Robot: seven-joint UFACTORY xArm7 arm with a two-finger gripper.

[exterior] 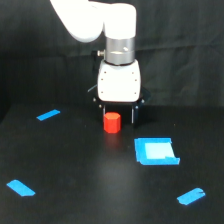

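A small red many-sided block (112, 122) rests on the black table, just in front of and below my gripper (121, 108). The gripper's white body hangs down from the white arm above it. Its dark fingers blend into the black backdrop, but they appear spread wide apart, one to the left and one to the right. No object shows between them above the block. How the fingertips stand in depth relative to the block is hard to make out.
Right of the block lies a white patch framed in blue tape (158, 151). Blue tape strips mark the table at back left (48, 115), front left (20, 188) and front right (190, 196). The front middle is clear.
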